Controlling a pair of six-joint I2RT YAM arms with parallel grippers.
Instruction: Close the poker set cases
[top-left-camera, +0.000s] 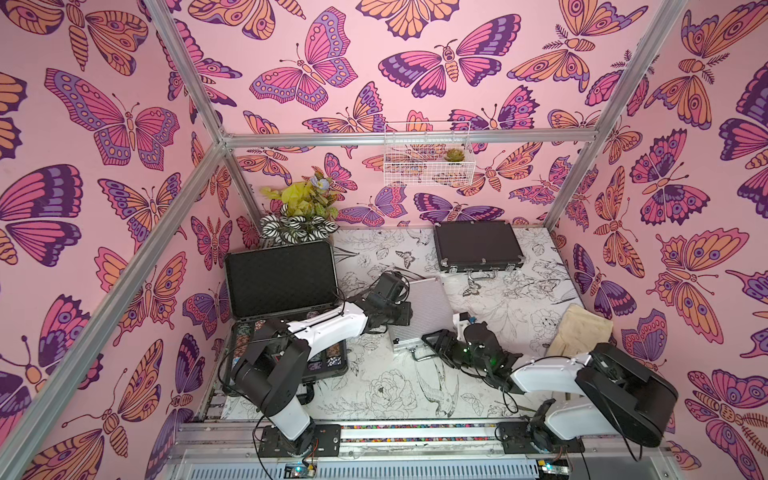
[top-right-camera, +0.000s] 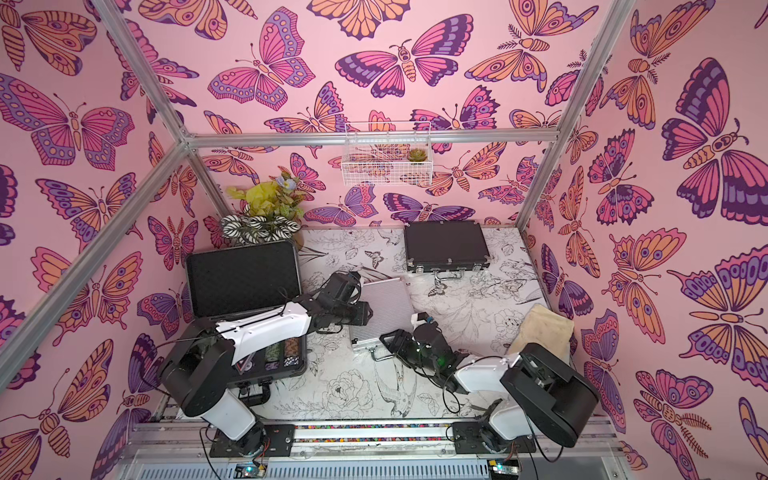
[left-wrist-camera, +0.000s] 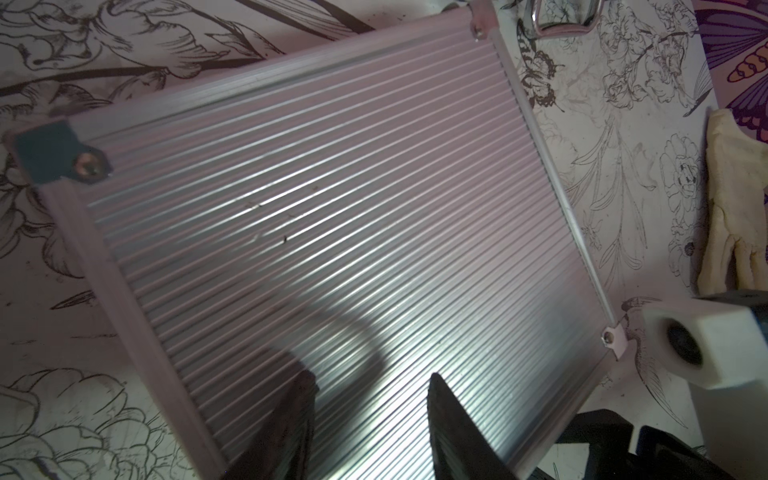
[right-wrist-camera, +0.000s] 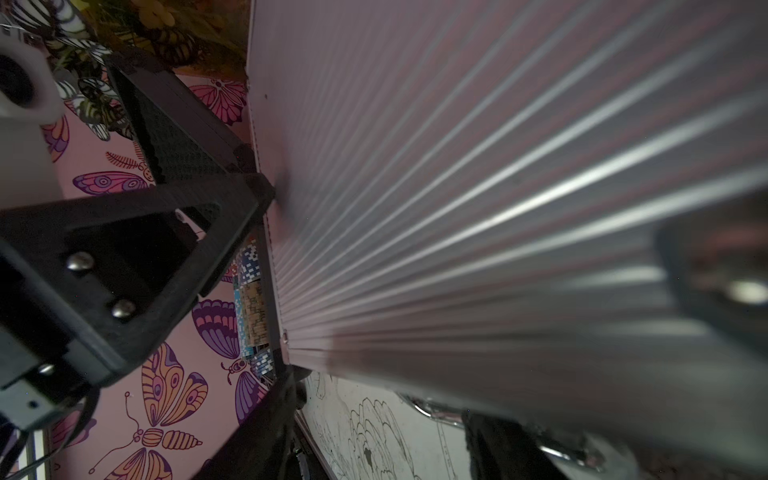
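Note:
A silver ribbed case (top-left-camera: 429, 297) lies with its lid down in the middle of the table, its handle (top-left-camera: 423, 355) at the front. My left gripper is part open over the lid, nothing between its fingers. At the case's front edge is my right gripper, its fingers apart and the metal handle (right-wrist-camera: 432, 409) showing beyond them. To the left stands a black case with its padded lid (top-left-camera: 281, 277) raised and chips (top-right-camera: 293, 349) inside, partly hidden by my left arm. A black case (top-left-camera: 478, 245) sits shut at the back right.
A plant (top-left-camera: 300, 209) stands behind the raised lid. On the right lies a cream glove (left-wrist-camera: 734, 212), close to my right arm. Bare table (top-left-camera: 384, 392) shows in front of the silver case and to its right.

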